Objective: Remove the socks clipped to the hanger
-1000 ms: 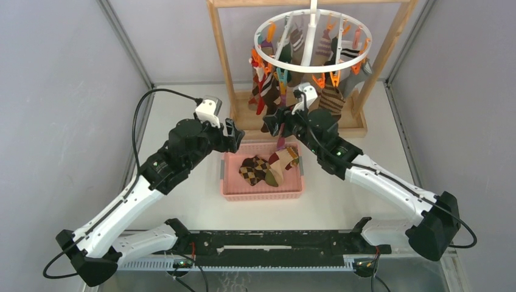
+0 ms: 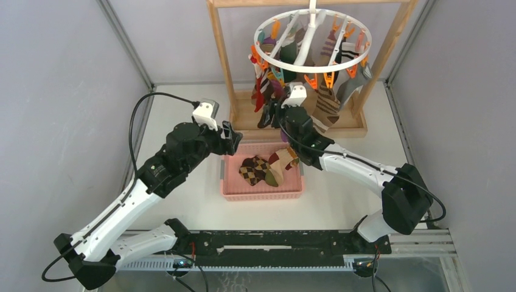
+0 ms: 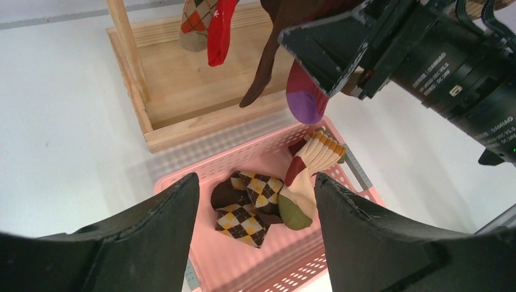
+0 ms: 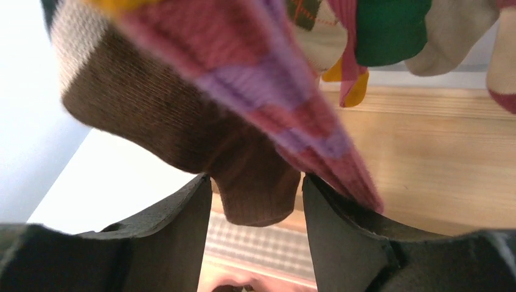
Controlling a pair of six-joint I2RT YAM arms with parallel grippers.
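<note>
Socks hang from orange and teal clips on a white round hanger (image 2: pixel 312 67) in a wooden frame. My right gripper is open among them, a brown sock (image 4: pixel 255 201) behind its fingers and a pink-purple striped sock (image 4: pixel 286 103) hanging close over it. My left gripper is open above the pink basket (image 2: pixel 261 193), nothing between its fingers. In the basket lie checkered socks (image 3: pixel 240 222) and a cream, red and green sock (image 3: pixel 295 207). A red sock (image 3: pixel 219 39) and a purple-toed sock (image 3: pixel 305 103) hang above.
The hanger's wooden base (image 3: pixel 182 137) stands behind the basket. Bare white table (image 3: pixel 73 140) lies either side. Grey walls bound the space left and right. The right arm fills the upper right of the left wrist view.
My right arm has moved forward and left, deeper toward the hanging socks; the socks near it have shifted. My left arm has hardly moved.
</note>
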